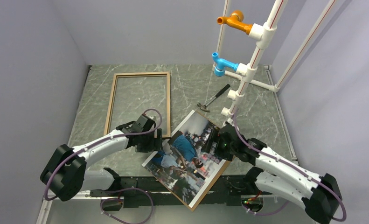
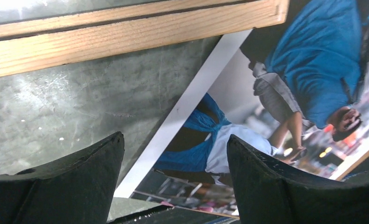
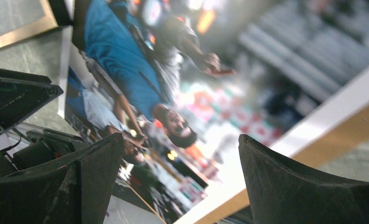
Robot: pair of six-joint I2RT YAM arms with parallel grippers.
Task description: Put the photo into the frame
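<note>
A large photo (image 1: 187, 172) with white border and backing board lies askew, hanging over the table's front edge. The empty wooden frame (image 1: 114, 93) lies behind it on the left; its front corner meets the photo's left edge (image 2: 182, 112). My left gripper hovers over that edge, fingers apart with nothing held. My right gripper is open above the photo's right side, its view partly blurred. The left gripper also shows at the left of the right wrist view.
A hammer (image 1: 219, 93) lies behind the photo. A white pipe stand with an orange tap (image 1: 236, 23) and a blue tap (image 1: 224, 63) rises at the right. Clear table lies at the far right and left.
</note>
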